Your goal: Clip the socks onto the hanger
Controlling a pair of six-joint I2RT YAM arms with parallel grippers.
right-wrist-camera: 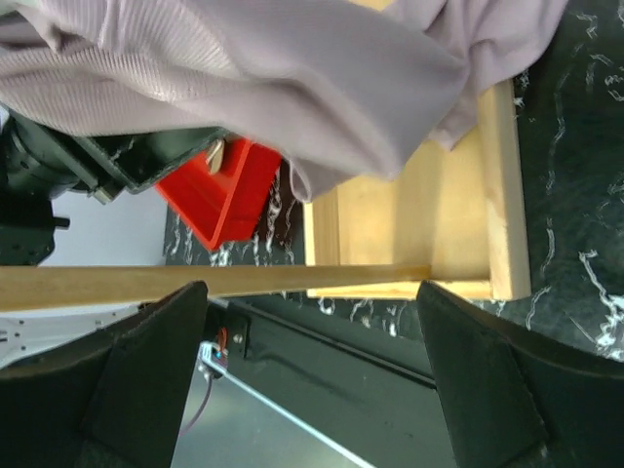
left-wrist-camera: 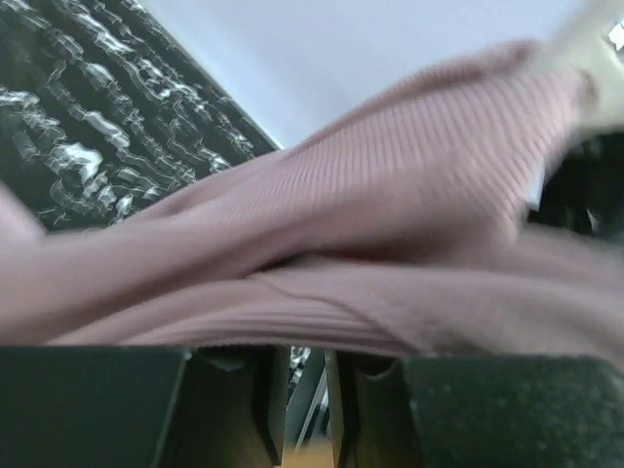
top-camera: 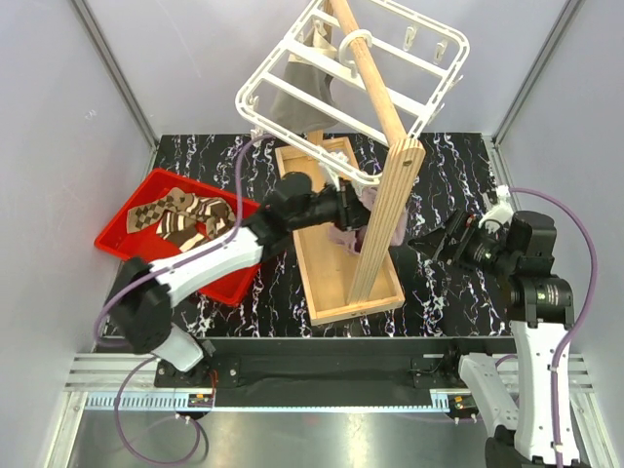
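A white clip hanger [top-camera: 292, 97] hangs on a wooden rack. A pink sock [top-camera: 341, 236] hangs below its near part, partly behind the post. My left gripper [top-camera: 346, 207] is at that sock; in the left wrist view its fingers [left-wrist-camera: 439, 409] are shut, with pink fabric [left-wrist-camera: 322, 302] filling the space just beyond them. My right gripper [top-camera: 439, 234] stands open right of the rack, facing the pink fabric [right-wrist-camera: 312, 88]. A grey sock [top-camera: 297, 93] hangs at the back. Brown patterned socks [top-camera: 175, 214] lie in the red bin.
The red bin [top-camera: 239, 288] is on the left. The wooden tray [top-camera: 322, 278] sits under the hanger, and the rack's upright post [top-camera: 385, 219] stands between my two grippers. Dark marble table surface [top-camera: 448, 175] is clear at the right.
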